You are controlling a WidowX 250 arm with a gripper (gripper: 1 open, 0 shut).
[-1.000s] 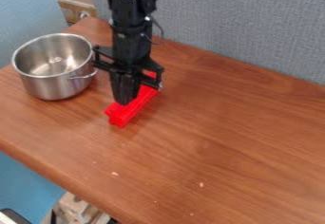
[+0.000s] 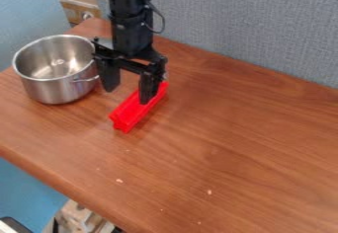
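Observation:
My black gripper (image 2: 126,77) hangs from the top of the camera view with its two fingers spread wide, one near the pot and the other over a long red block (image 2: 130,115). The block lies diagonally on the wooden table, partly hidden behind the right finger. Nothing shows held between the fingers. A steel pot (image 2: 50,78) with a side handle stands to the left of the gripper.
The wooden table (image 2: 238,158) is clear across its right and front. A grey wall (image 2: 244,30) runs along the back, and a blue surface lies beyond the table's left edge.
Over the last second the gripper has turned and its fingers appear spread wider, with the left one nearer the pot. The pot and red block look unmoved.

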